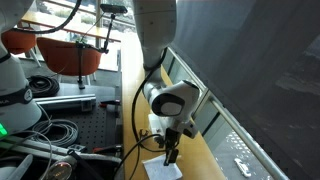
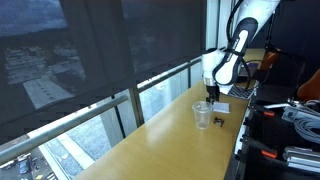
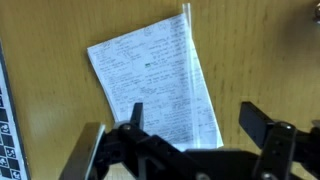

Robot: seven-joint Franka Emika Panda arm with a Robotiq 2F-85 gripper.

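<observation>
A sheet of white paper (image 3: 150, 80) covered in handwriting lies on the wooden table, turned at a slant in the wrist view. A lengthwise fold line or folded strip (image 3: 198, 95) runs down its right side. My gripper is over the sheet with its fingers wide apart and nothing between them. One finger (image 3: 132, 120) appears near the paper's left edge and the other (image 3: 252, 120) over bare table to its right. From exterior view 1, the gripper (image 1: 171, 154) is close above the paper (image 1: 160, 170); whether it touches cannot be judged.
A clear plastic cup stands on the table near the gripper, with a small dark object (image 2: 219, 122) beside it. A checkered board (image 3: 8, 130) borders the left of the wrist view. Much of the long table (image 2: 150, 150) is bare.
</observation>
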